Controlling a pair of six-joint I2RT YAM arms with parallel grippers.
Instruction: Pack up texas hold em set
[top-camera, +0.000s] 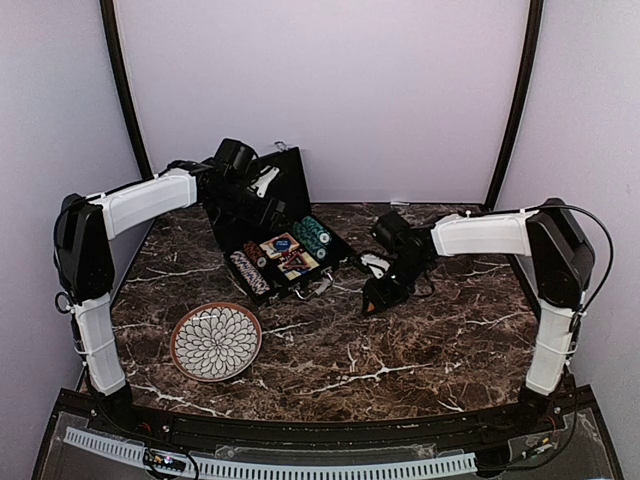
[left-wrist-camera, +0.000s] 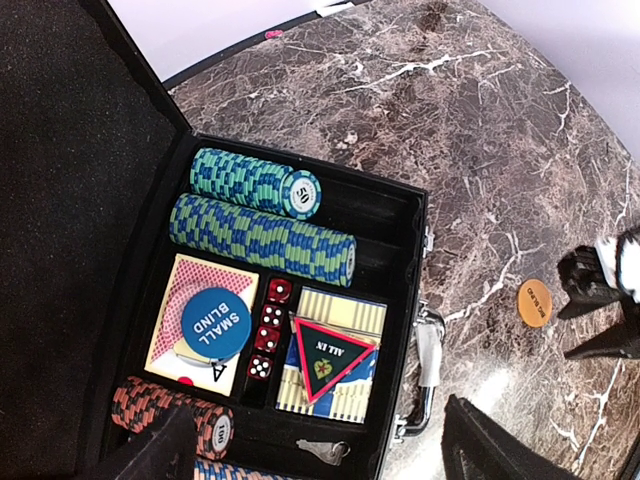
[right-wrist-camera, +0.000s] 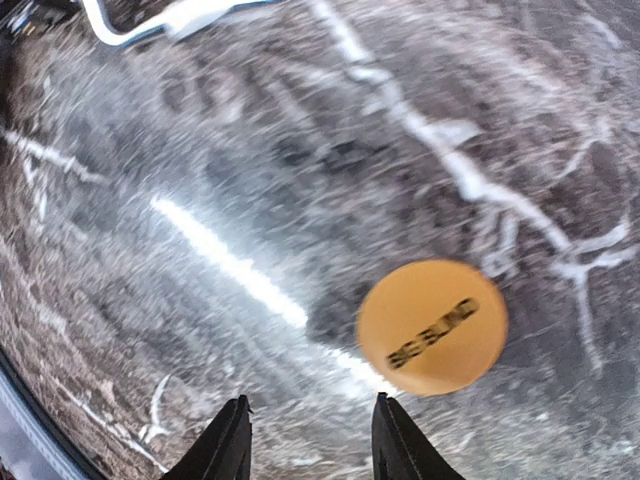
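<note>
An orange "BIG BLIND" disc (right-wrist-camera: 432, 327) shows its face in the right wrist view, ahead and right of my right gripper. That gripper is open, with bare marble between its fingers. In the left wrist view the same disc (left-wrist-camera: 535, 302) appears just off its fingertips. Under my left gripper, which is wide open and empty, lies the open black case (left-wrist-camera: 375, 180). Inside are green-blue chips (left-wrist-camera: 262, 240), orange-black chips (left-wrist-camera: 172, 417), a blue "SMALL BLIND" disc (left-wrist-camera: 216, 323), cards (left-wrist-camera: 165, 330), red dice (left-wrist-camera: 270, 340), a triangular "ALL IN" piece (left-wrist-camera: 335, 352) and a key (left-wrist-camera: 325, 450).
A white petal-patterned plate (top-camera: 216, 342) with a brown rim stands at the front left of the marble table. The case's lid (top-camera: 290, 180) is raised at the back. Its handle (top-camera: 318, 288) faces forward. The table's front right is clear.
</note>
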